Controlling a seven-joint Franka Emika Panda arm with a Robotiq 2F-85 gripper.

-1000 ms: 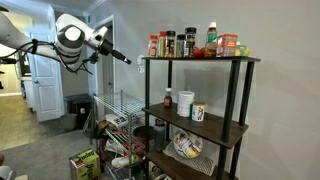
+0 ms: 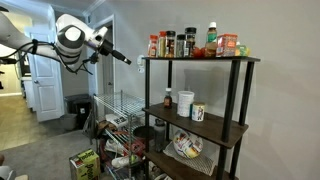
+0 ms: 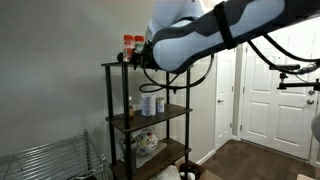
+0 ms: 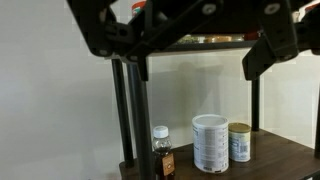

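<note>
In the wrist view my gripper stands open. Its two dark fingers are wide apart, and nothing is held between them. Beyond the gap is the middle board of the dark shelf unit. On it are a white can (image 4: 211,143), a smaller can with a gold lid (image 4: 239,142) and a dark bottle with a white cap (image 4: 163,155). Exterior view 1 has the gripper (image 2: 122,57) in the air left of the shelf, near the height of its top board (image 2: 200,59). Exterior view 2 hides most of the gripper behind the arm.
Several spice jars and bottles (image 2: 189,41) crowd the top board. A bowl-like item (image 2: 187,145) lies on the lower shelf board. A wire rack (image 2: 121,104) holding assorted goods stands left of the shelf, with a green box (image 2: 85,165) on the floor. The air around the gripper looks clear.
</note>
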